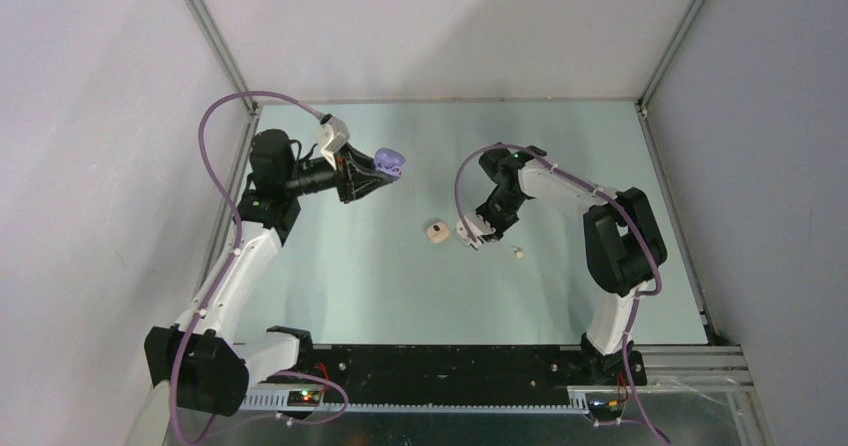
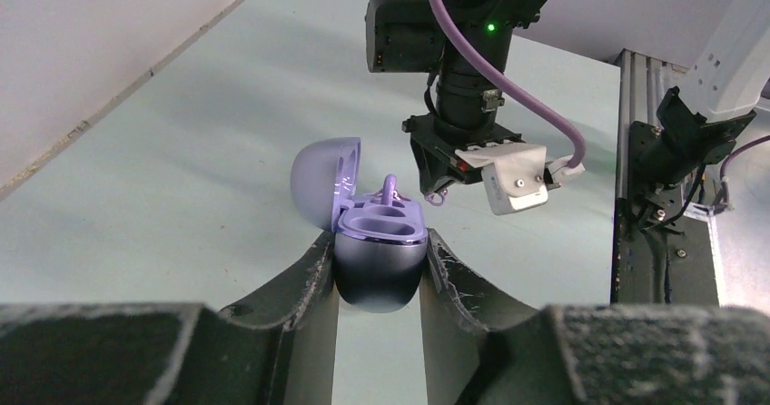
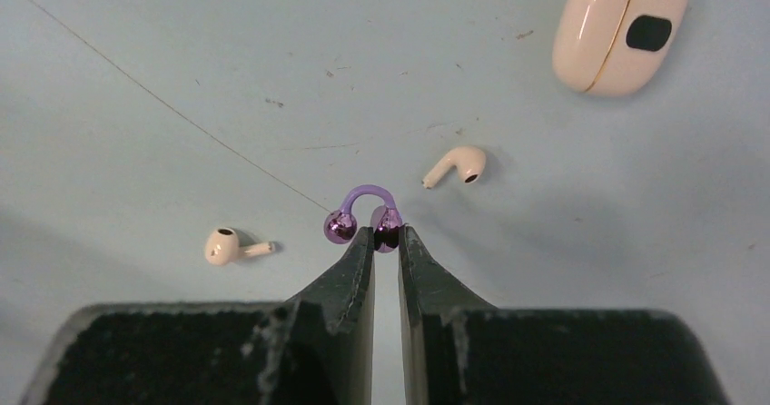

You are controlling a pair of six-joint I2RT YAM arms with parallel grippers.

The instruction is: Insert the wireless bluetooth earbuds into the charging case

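Note:
My left gripper is shut on a purple open charging case [image 2: 379, 260], held in the air with its lid [image 2: 313, 178] raised; a purple earbud stands in one slot. In the top view the case [image 1: 389, 161] is left of centre. My right gripper is shut on a purple hook-shaped earbud [image 3: 340, 226] with shiny round ends, held above the table. In the right wrist view, two pale pink earbuds [image 3: 459, 164] [image 3: 227, 246] lie apart on the table below it, near a closed pink case [image 3: 590, 33].
The pale table [image 1: 400, 286] is mostly clear at the front and back. Side walls and metal rails border it. Purple cables arch over both arms.

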